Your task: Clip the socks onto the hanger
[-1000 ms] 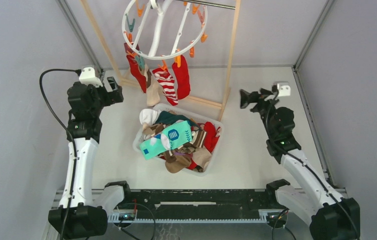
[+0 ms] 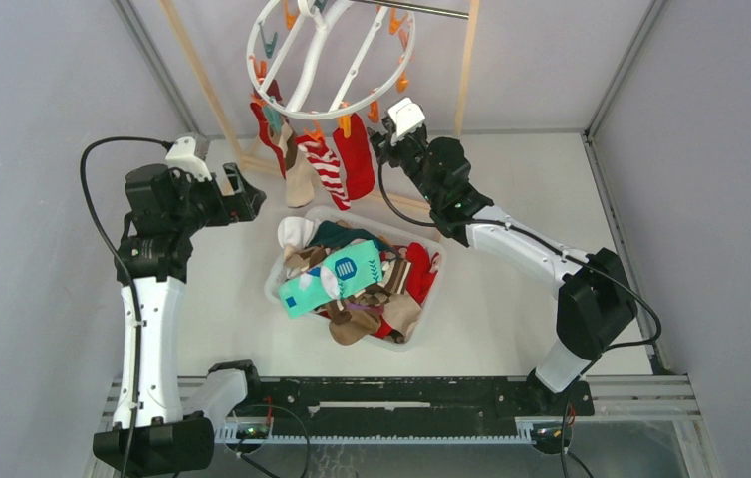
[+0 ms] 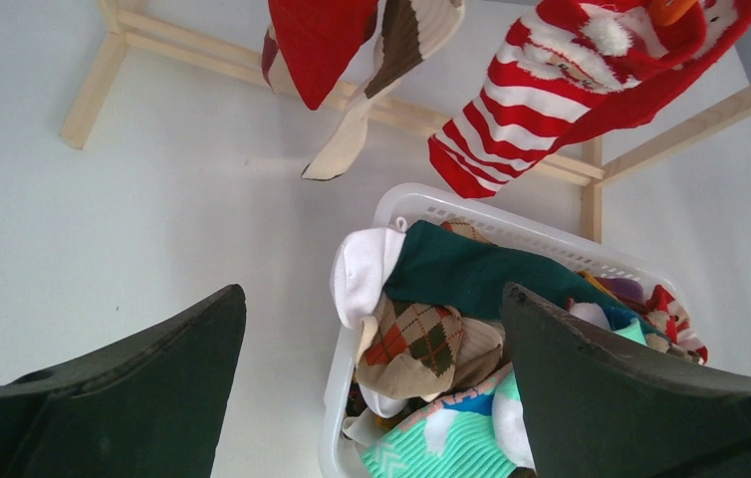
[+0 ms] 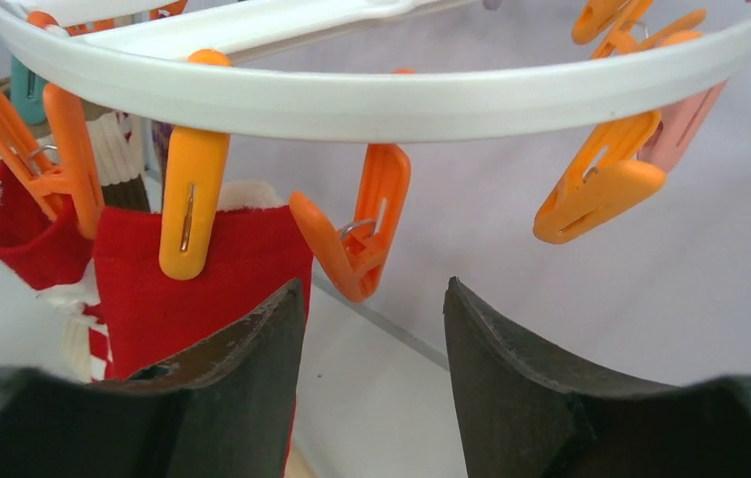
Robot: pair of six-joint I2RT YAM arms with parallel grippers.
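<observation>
Around the white ring hanger hang several clips, with socks in those along its front left. A red sock hangs beside a red-and-white striped sock. My right gripper stands part open at the front right of the ring, with an empty orange clip in view between its fingers and nothing held. At the left, my left gripper is open and empty, apart from the hanging socks. A white basket full of loose socks sits below; a turquoise sock lies on top.
Wooden stand bars rise behind the basket and beside the hanger. Another empty orange clip hangs farther right on the ring. The white table is clear right of the basket.
My right arm has swung left and up from the right side to the hanger's front right clips. The left gripper has shifted slightly right. The hanger has turned a little; the basket is unchanged.
</observation>
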